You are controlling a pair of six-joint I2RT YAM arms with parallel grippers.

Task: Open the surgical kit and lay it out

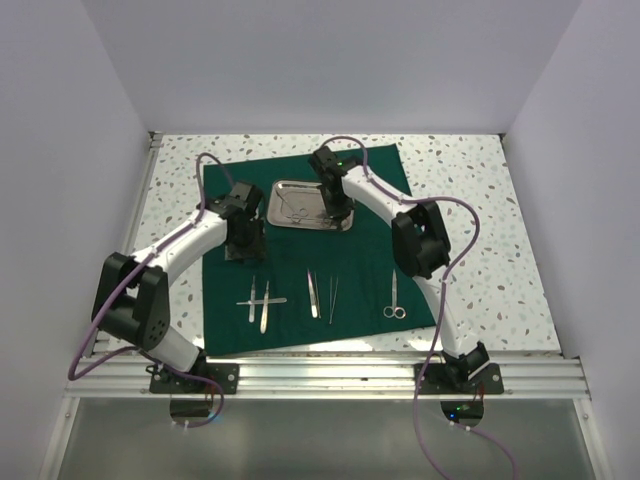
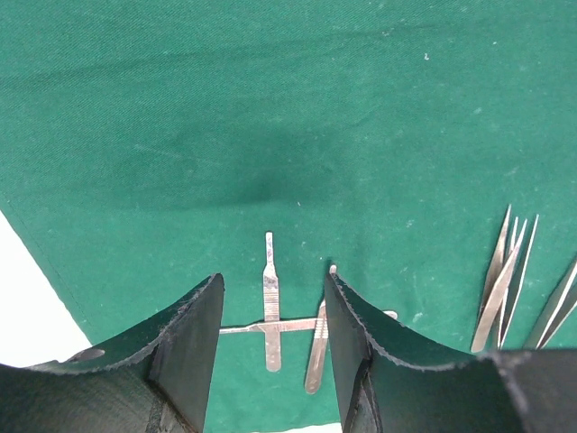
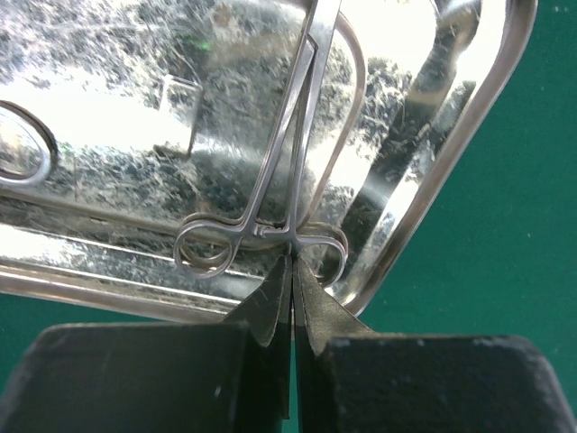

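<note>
My right gripper is shut at the metal tray's (image 3: 455, 153) near right corner, nothing showing between its fingers. Its tips meet the ring handles of a clamp (image 3: 302, 117) lying inside the tray. At the left of the right wrist view, another instrument's ring (image 3: 43, 167) is partly cut off. My left gripper hangs open and empty over the green cloth (image 2: 270, 153). Beyond its fingers, slim scalpel handles (image 2: 272, 302) lie on the cloth, one crossing two others. Tweezers (image 2: 505, 284) lie to their right. Scissors (image 1: 394, 290) rest on the right of the cloth.
The green cloth (image 1: 360, 280) covers the middle of the speckled table (image 1: 480, 250). Bare cloth shows between the tweezers and the scissors. White tabletop is free on the right. Both arms reach in over the cloth from the sides.
</note>
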